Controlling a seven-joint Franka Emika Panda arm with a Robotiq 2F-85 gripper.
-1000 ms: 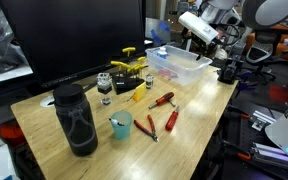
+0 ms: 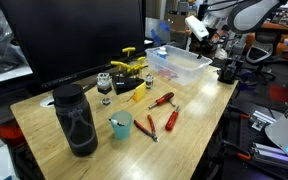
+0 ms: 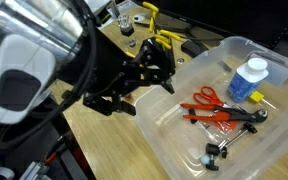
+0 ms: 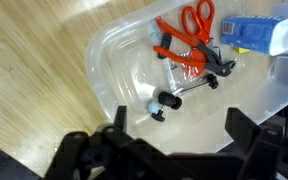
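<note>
My gripper stands open above the clear plastic bin (image 4: 106,72), with nothing between its fingers. In the bin, red-handled pliers (image 4: 180,57) lie beside red scissors (image 4: 198,18). A white bottle with a blue label (image 4: 246,32) rests near them. Close to the gap between the fingers, in the wrist view, lies a small black piece with a pale blue end (image 4: 164,104). Exterior view 2 shows the gripper (image 3: 149,94) over the bin's near side, apart from the things inside.
On the table stand a black cylindrical water bottle (image 2: 76,119) and a teal cup (image 2: 121,124). Red-handled tools, including a screwdriver (image 2: 172,119), lie at mid-table. Yellow T-handle hex keys (image 2: 130,66) sit near the dark monitor (image 2: 79,40). Bare wood fills the front of the table.
The arm has turned a little in exterior view 1, over the bin. The objects on the table have not moved.
</note>
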